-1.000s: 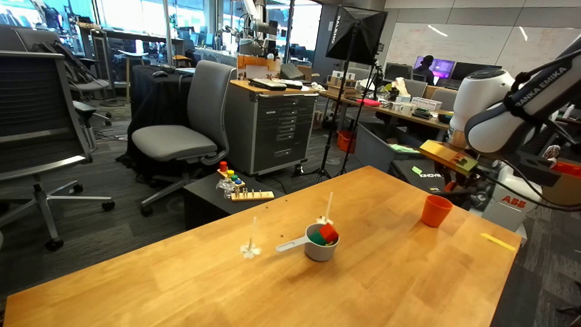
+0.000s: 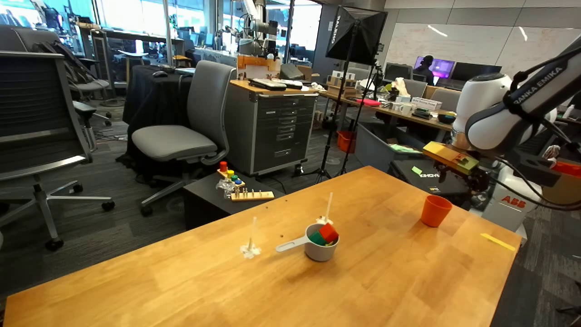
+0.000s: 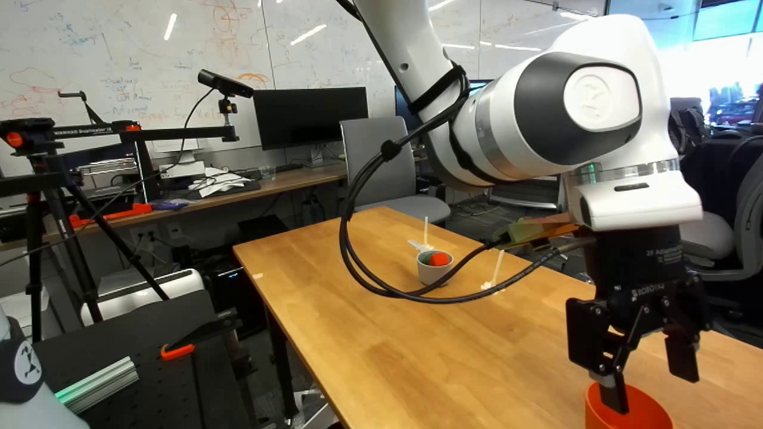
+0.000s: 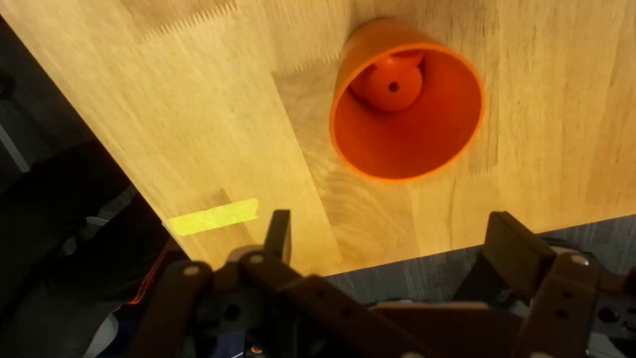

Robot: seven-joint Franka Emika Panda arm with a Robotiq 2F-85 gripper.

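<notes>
An orange cup [image 2: 435, 211] stands upright near the table's edge on the robot's side. Looking down in the wrist view, I see into the orange cup [image 4: 429, 140]; a round orange form with a small dark hole [image 4: 393, 89] shows at its bottom. My gripper is open, its fingers wide apart and nothing between them, with the cup ahead of it. In exterior view 2 the gripper [image 3: 651, 382] hangs at the cup [image 3: 640, 407], one finger overlapping the rim from that angle; contact cannot be told.
A grey handled pot [image 2: 320, 251] holds a red block [image 2: 328, 232] and a green block [image 2: 317, 238] mid-table. Two thin white sticks stand up from the table near it. Yellow tape [image 4: 213, 217] marks the table close to its edge. Much of the tabletop is bare.
The arm's wrist has shifted slightly, a little to the right and down in exterior view 1, and the gripper's dark fingers look differently placed. The cup and pot have stayed put.
</notes>
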